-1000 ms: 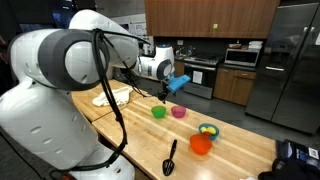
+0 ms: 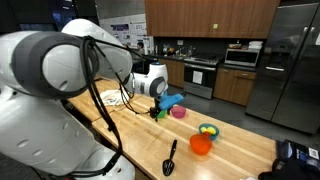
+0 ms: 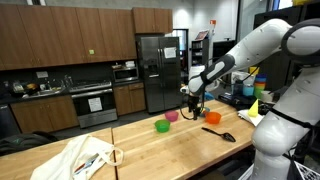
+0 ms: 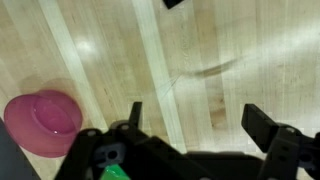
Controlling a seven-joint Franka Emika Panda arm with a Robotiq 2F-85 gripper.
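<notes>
My gripper stands open, with bare wooden table between its fingers in the wrist view. A pink bowl [image 4: 45, 122] lies to its left there, and a sliver of the green bowl [image 4: 114, 173] shows at the bottom, mostly hidden behind the gripper. In exterior view 1 the gripper hangs over the table close to the green bowl [image 2: 158, 114], partly covering it, with the pink bowl [image 2: 179, 112] just to the right. Nearer the camera sit an orange bowl [image 2: 200, 145] and a blue bowl [image 2: 209, 130] with something colourful in it.
A black ladle-like utensil [image 2: 169, 160] lies on the table near the arm's base. White cloth [image 3: 84, 155] is spread at the table's left in exterior view 2. Open wood [image 3: 150, 150] extends across the middle. Kitchen cabinets and a fridge [image 3: 164, 70] stand beyond.
The arm has swung lower and its gripper has come down toward the table. It now covers part of the green bowl in exterior view 1. The bowls and utensil look unmoved.
</notes>
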